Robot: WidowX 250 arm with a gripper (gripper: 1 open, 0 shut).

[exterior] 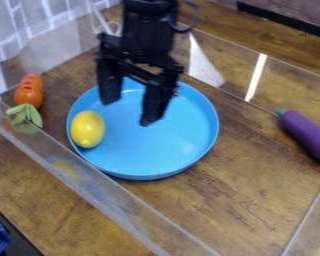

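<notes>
The dark gripper (135, 88) hangs over the back of a blue plate (156, 145), its two fingers pointing down and spread open with nothing visible between them. A yellow oval object (88, 129), like a lemon or egg, lies on the plate's left side, below and left of the gripper.
An orange carrot (28, 90) with green leaves lies left of the plate, a purple eggplant (304, 134) at the right. Clear barriers cross the wooden table (243, 210) at the left and right. A blue object (0, 243) shows at the bottom left corner. The front right is clear.
</notes>
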